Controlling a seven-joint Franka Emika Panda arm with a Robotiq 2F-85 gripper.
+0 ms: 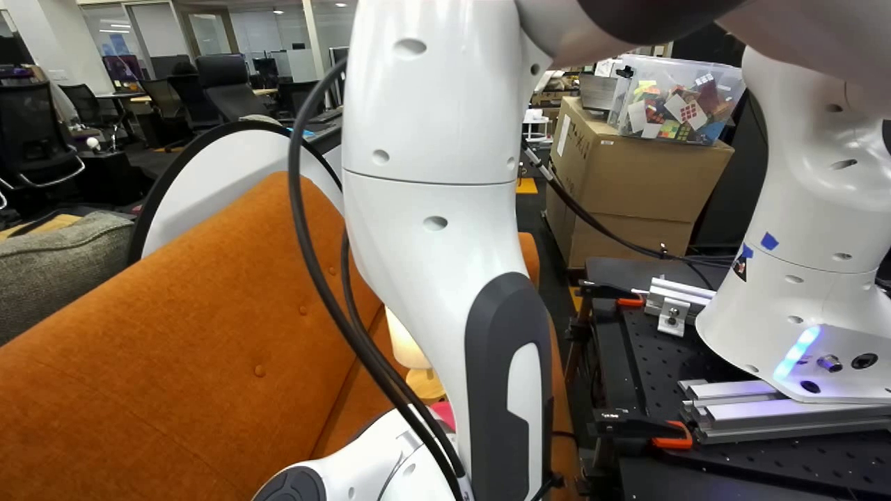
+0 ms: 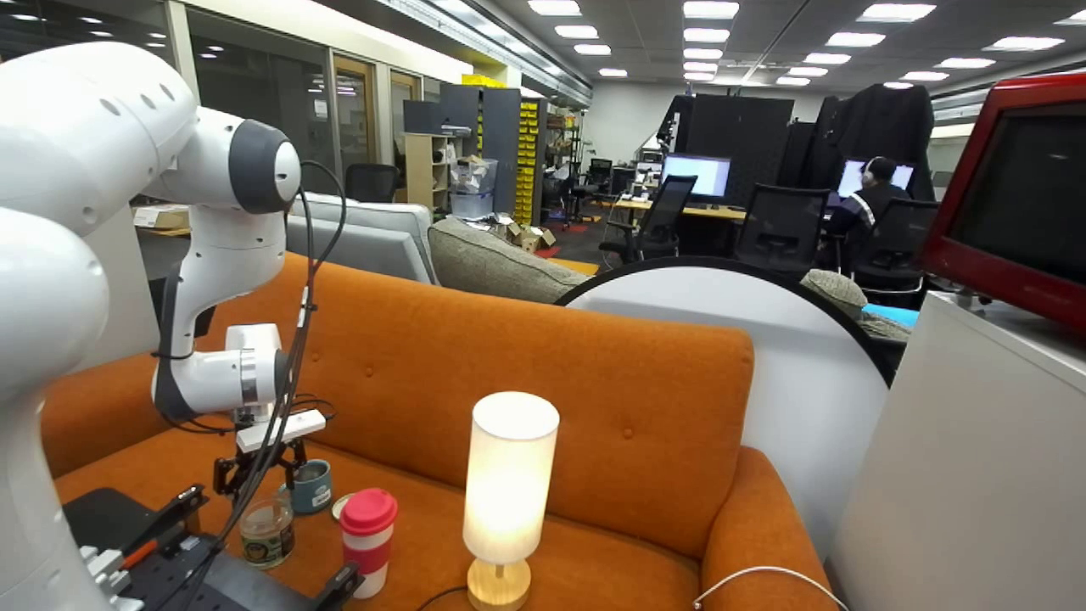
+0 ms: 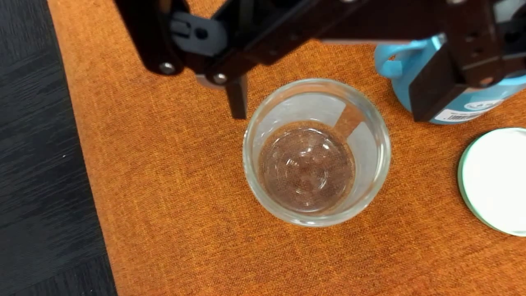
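Observation:
In the wrist view an uncovered glass jar point(image 3: 315, 217) stands upright on the orange seat. My gripper is open over the jar's far side, its fingers point(image 3: 237, 98) wide apart and nothing held between them. A blue mug point(image 3: 407, 91) sits to the right, partly hidden behind the other finger. At the right edge lies a round white lid point(image 3: 498, 182) with a green rim. Exterior view 2 shows the glass jar point(image 2: 266, 531) in front of the mug point(image 2: 311, 487), with my gripper point(image 2: 263, 479) low over them. Exterior view 1 does not show the gripper.
A white cup with a red lid point(image 2: 368, 519) stands right of the jar, and a lit lamp point(image 2: 509, 479) farther right. The orange sofa's backrest point(image 2: 601, 377) rises behind. A black mounting table point(image 1: 668, 376) borders the seat. Clear seat lies nearest in the wrist view.

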